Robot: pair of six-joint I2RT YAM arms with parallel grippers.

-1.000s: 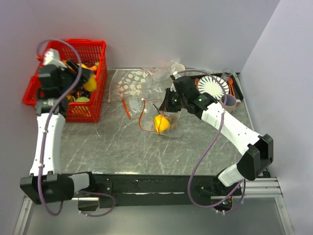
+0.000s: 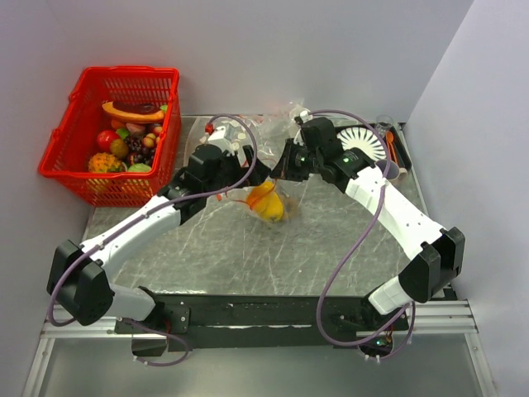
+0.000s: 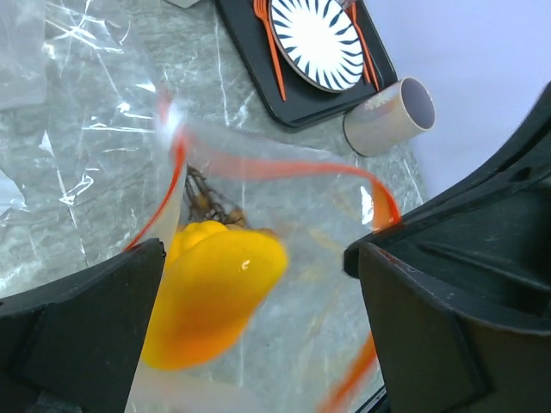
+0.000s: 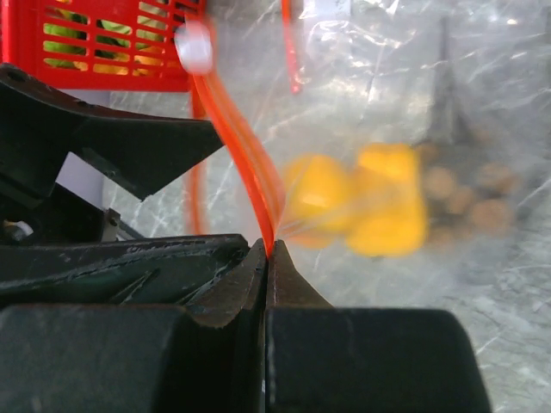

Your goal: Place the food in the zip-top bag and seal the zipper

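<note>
A clear zip bag with orange zipper holds yellow food [image 2: 267,201], seen also as yellow pieces [image 3: 211,292] in the left wrist view, beside brown round items. My left gripper [image 2: 253,165] is over the bag's mouth, open, its fingers [image 3: 456,249] around the opening with nothing held. My right gripper [image 2: 282,169] is shut on the bag's edge at the orange zipper strip [image 4: 254,185], which runs into its fingertips.
The red basket [image 2: 58,157] of fruit and vegetables stands at left. A black tray with plate [image 2: 360,141] and cutlery is at back right, beside a cup [image 3: 387,116].
My left gripper came from the basket with a yellow item to over the bag; it now holds nothing, and yellow food is lower in the bag. The right gripper barely moved.
</note>
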